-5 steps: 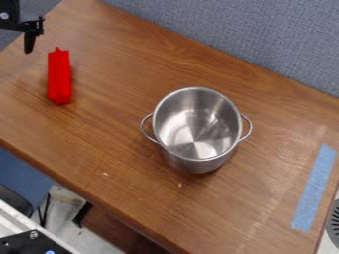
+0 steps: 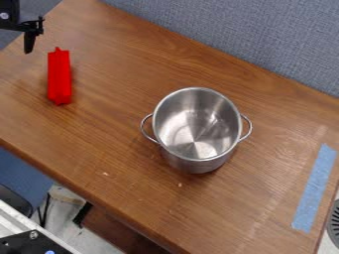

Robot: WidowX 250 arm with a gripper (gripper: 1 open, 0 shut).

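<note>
A long red object (image 2: 58, 77) lies on the wooden table (image 2: 133, 179) toward the left. A steel pot (image 2: 196, 129) with two side handles stands upright right of centre, and its inside looks empty. My black gripper (image 2: 30, 44) hangs at the upper left edge, above and left of the red object and apart from it. Only part of it is in view; nothing shows held in it, and its fingers are too small to make out clearly.
A strip of blue tape (image 2: 312, 189) lies near the table's right edge. A grey padded wall (image 2: 265, 40) runs along the back. The table's far side is clear. Cables and equipment sit below the left edge.
</note>
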